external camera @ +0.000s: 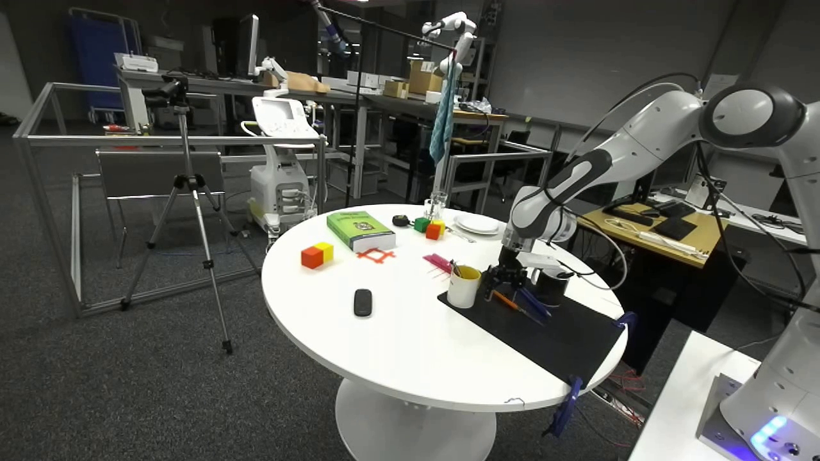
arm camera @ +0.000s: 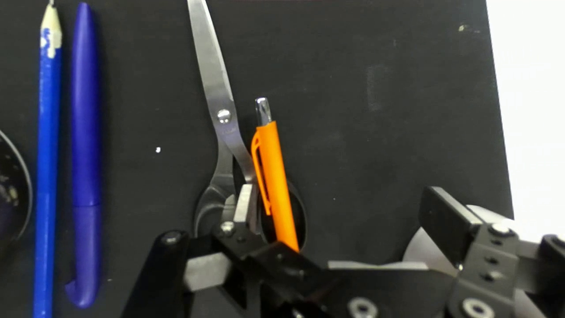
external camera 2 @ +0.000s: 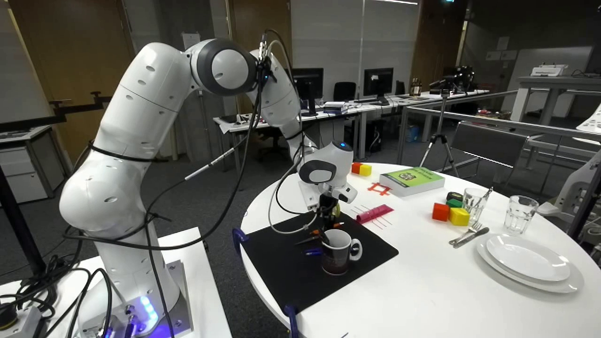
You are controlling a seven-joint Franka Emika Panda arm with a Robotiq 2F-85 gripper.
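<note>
My gripper stands open, low over the black mat [arm camera: 381,143]. In the wrist view its left finger [arm camera: 244,204] overlaps the handles of the scissors [arm camera: 216,79] and lies close beside the orange pen [arm camera: 277,180]. The pen rests across one scissor handle, its lower end hidden behind the gripper. Nothing shows held between the fingers. On the left, a purple-blue pen [arm camera: 86,132] and a blue pencil [arm camera: 47,159] lie side by side. A white mug with a yellow inside [external camera: 462,291] stands beside the gripper, partly hidden in the wrist view.
A dark-and-white mug [external camera 2: 333,260] stands on the mat near the gripper. Elsewhere on the table are a green book [external camera: 361,230], a black mouse [external camera: 362,302], coloured cubes [external camera 2: 441,211] and white plates [external camera 2: 527,259]. The mat's front part is bare.
</note>
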